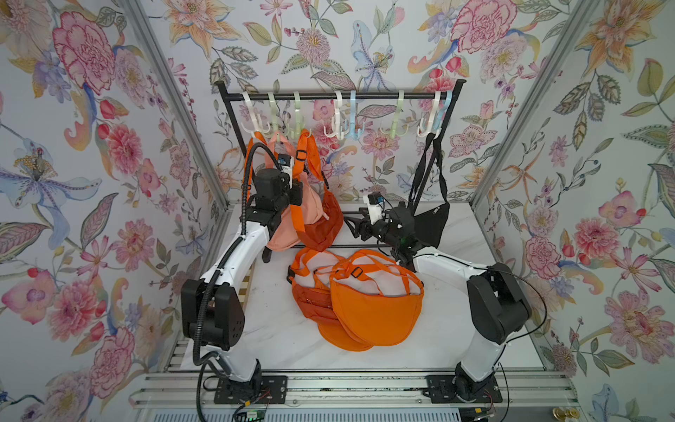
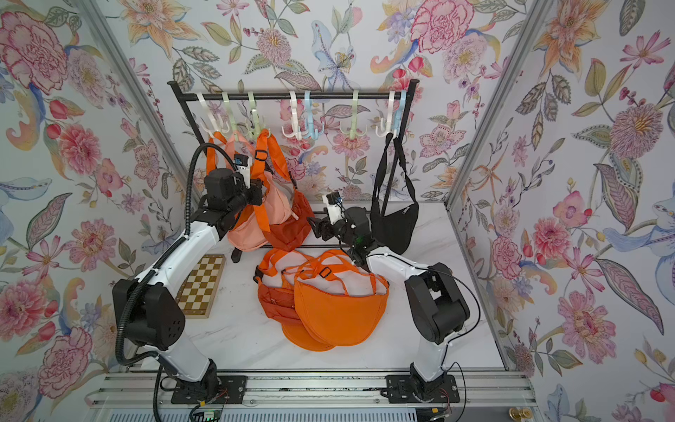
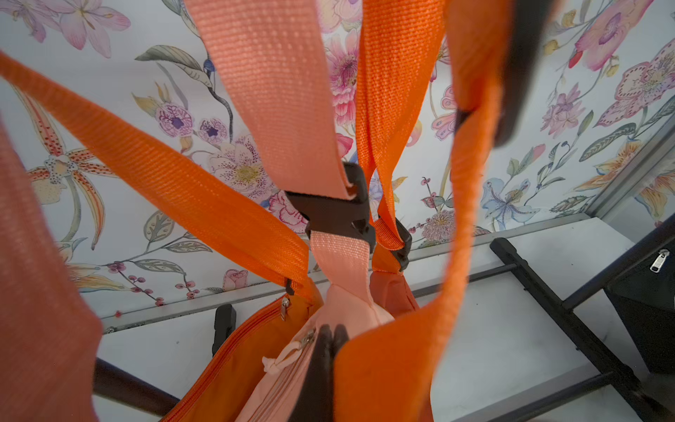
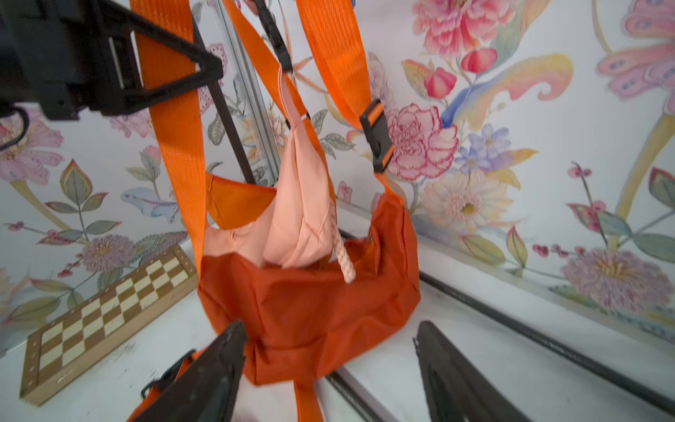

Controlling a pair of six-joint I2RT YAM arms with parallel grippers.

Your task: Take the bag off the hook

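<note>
Orange and pink bags (image 1: 316, 218) hang by straps from hooks (image 1: 295, 105) on the rack's left part. My left gripper is among them, shut, behind an orange strap (image 3: 415, 337); I cannot tell whether it holds that strap. My right gripper (image 1: 357, 219) stands open right of this cluster; in its wrist view a red-orange bag (image 4: 309, 316) and a pink bag (image 4: 295, 211) hang ahead of its fingers.
Loose orange bags (image 1: 372, 316) lie on the table below. A black bag (image 2: 393, 228) hangs at the rack's right, near my right arm. A checkerboard (image 2: 197, 288) lies at the left.
</note>
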